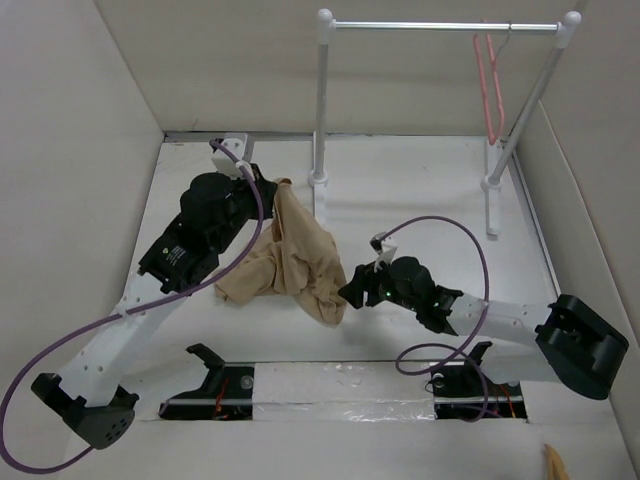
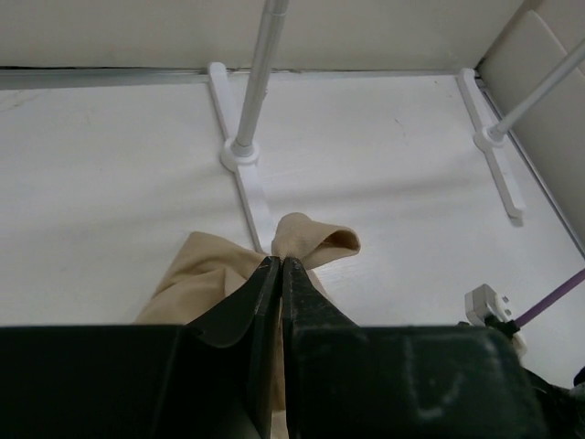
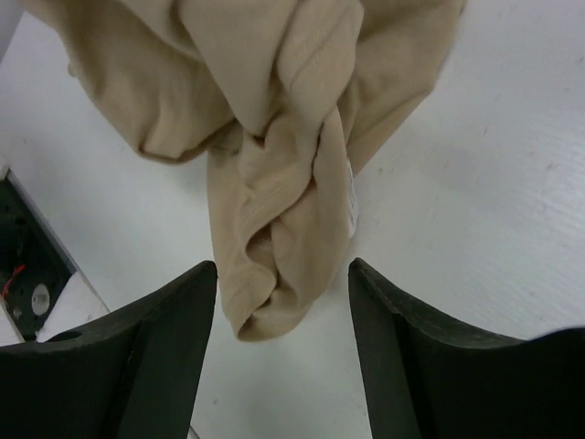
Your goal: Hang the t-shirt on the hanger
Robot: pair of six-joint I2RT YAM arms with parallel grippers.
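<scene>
A tan T-shirt (image 1: 305, 255) is raised by my left gripper (image 1: 262, 195), which is shut on a pinched fold of it; in the left wrist view that fold (image 2: 306, 240) pokes out at the fingertips. The rest of the shirt drapes down and spreads over the white floor. My right gripper (image 1: 355, 290) stands open beside the hanging lower part, which lies between and just beyond its fingers in the right wrist view (image 3: 282, 283). A pink hanger (image 1: 489, 90) hangs at the right end of the rail.
The white rack, with its rail (image 1: 440, 27) and two posts, stands at the back, its feet on the floor. Walls close in both sides. The floor right of the shirt, between the posts, is clear.
</scene>
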